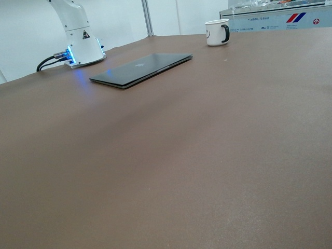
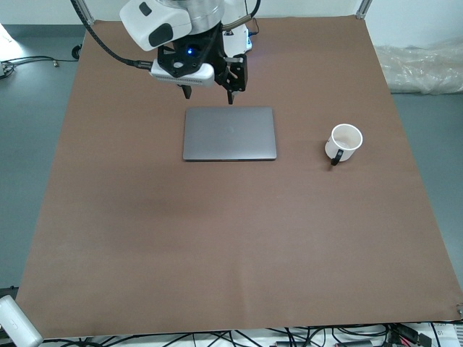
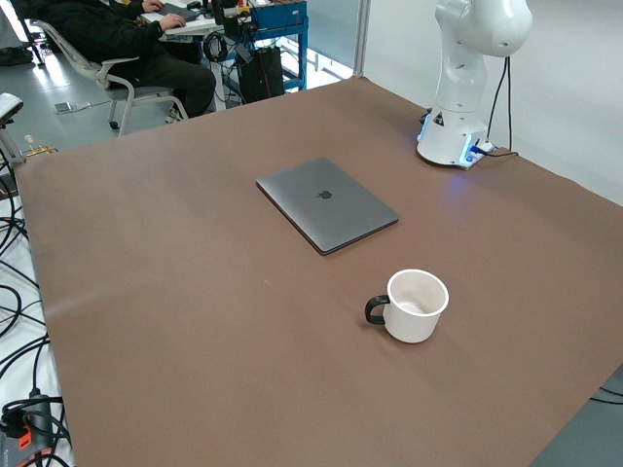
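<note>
A closed silver laptop (image 2: 229, 134) lies flat on the brown table (image 2: 239, 238). A white mug (image 2: 343, 142) with a black handle stands upright right of it in the left view. My gripper (image 2: 209, 95) hangs at the table's back, above and behind the laptop, its two black fingers apart with nothing seen between them. In the top and right views only the arm shows, not the gripper.
The front and sides of the table are bare. Cables lie along the front edge outside the tabletop. A plastic-wrapped bundle (image 2: 423, 69) is off the table at the back right. A person (image 3: 127, 49) sits at another desk beyond the table.
</note>
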